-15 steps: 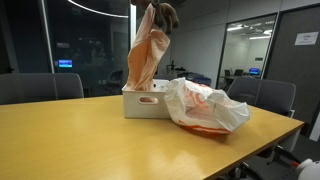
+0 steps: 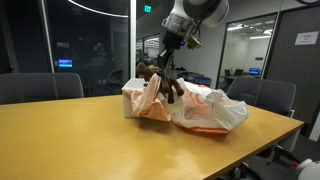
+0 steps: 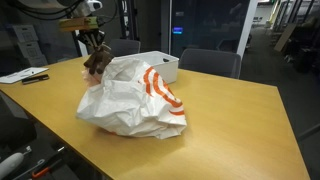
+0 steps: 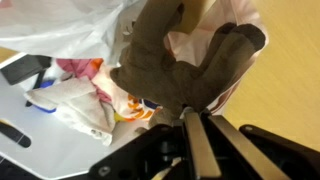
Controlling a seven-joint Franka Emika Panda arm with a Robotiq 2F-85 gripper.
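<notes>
A brown, soft-looking plush thing (image 2: 166, 80) with several stubby limbs hangs from my gripper (image 2: 167, 62), along with a peach cloth (image 2: 150, 100) that drapes below it. In the wrist view the brown plush (image 4: 180, 75) is at my fingertips, which are shut on a fold of it. Exterior view 2 has the brown plush (image 3: 98, 57) at the left, beside a white plastic bag (image 3: 135, 100) with orange stripes. The peach cloth hides part of the white box (image 2: 128, 88) behind it.
In the wrist view the white box (image 4: 40, 145) holds several items, among them a white cloth (image 4: 85, 105) and something pinkish. The bag lies crumpled on the table. A wide stretch of wooden table (image 2: 70, 130) is clear.
The brown plush and peach cloth are much lower than about a second ago. The arm has come into view; bag and box look unmoved.
</notes>
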